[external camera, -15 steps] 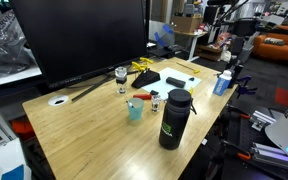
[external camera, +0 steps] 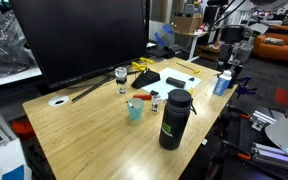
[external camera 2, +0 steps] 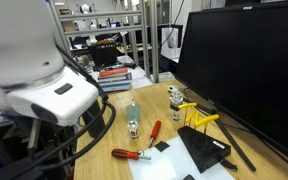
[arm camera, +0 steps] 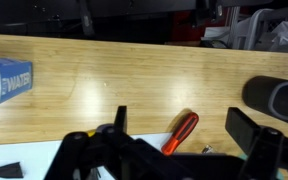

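Observation:
My gripper stands open above the wooden table, with a red-handled screwdriver on the tabletop between its fingertips in the wrist view. At the left edge of that view is a white and blue bottle labelled WATER [arm camera: 12, 80], which exterior view 1 shows near the table's right edge as a water bottle [external camera: 222, 84]. A dark round container [arm camera: 275, 99] is at the wrist view's right; in exterior view 1 a tall black bottle [external camera: 174, 122] stands at the table's front.
A teal mug [external camera: 135, 111] and small clear glass jars [external camera: 122, 80] stand on the table. A black tool holder [external camera 2: 204, 145] sits on a white sheet [external camera 2: 174, 162]. The large black monitor [external camera: 89, 40] borders the back. Bare wood is open at the front left.
The arm at the right of exterior view 1 has shifted slightly over the last second. The objects on the table have not visibly moved.

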